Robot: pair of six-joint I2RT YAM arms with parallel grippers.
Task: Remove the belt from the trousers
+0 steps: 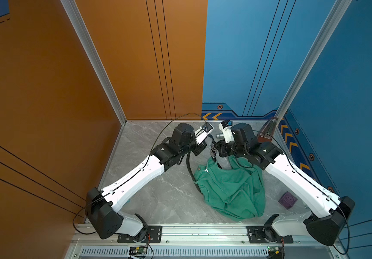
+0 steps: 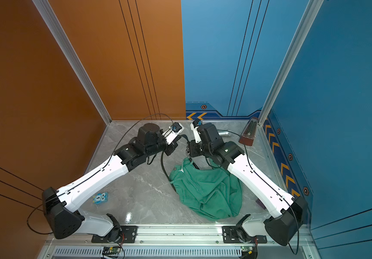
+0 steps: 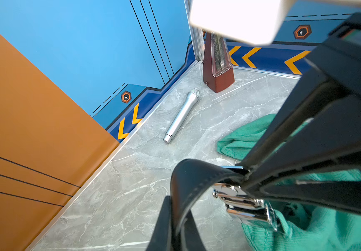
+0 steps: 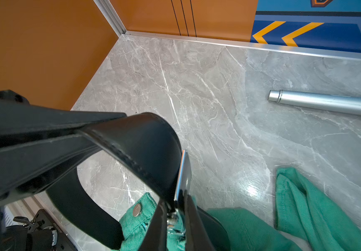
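Green trousers lie crumpled on the grey table, with a black leather belt lifted above their waist and looping down beside them in the top left view. My left gripper is shut on the belt, whose arched strap rises from its fingertips in the left wrist view. My right gripper is shut on the belt at its silver buckle, facing the left gripper. In the right wrist view a strap bends over from the left fingers toward the buckle. The trousers' waistband button shows below.
A silver microphone and a brown metronome stand or lie at the back right. A purple block is at the front right, a small blue object at the front left. The table's left part is mostly clear.
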